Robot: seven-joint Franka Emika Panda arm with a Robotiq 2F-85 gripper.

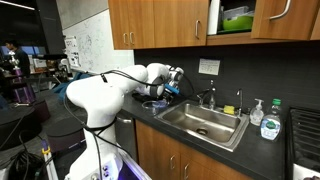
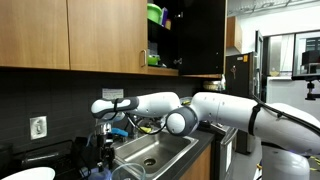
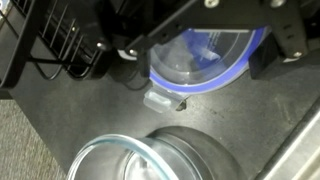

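In the wrist view, a round clear lid [image 3: 205, 60] with a blue rim and a clear side clip lies on the dark counter [image 3: 110, 110]. My gripper stands open over it, its fingers spread to either side at the top of the view. These partly cover the lid. A clear glass container [image 3: 125, 155] is nearer the bottom edge, apart from the lid and cut off by the frame. From exterior view 1, the gripper [image 1: 171, 87] is small, low over the counter left of the sink.
A black wire rack [image 3: 60, 35] stands close to the gripper's left side in the wrist view. The steel sink [image 1: 205, 122] lies to the right, with its faucet [image 1: 211, 97] behind. Soap bottles [image 1: 270, 120] stand farther right.
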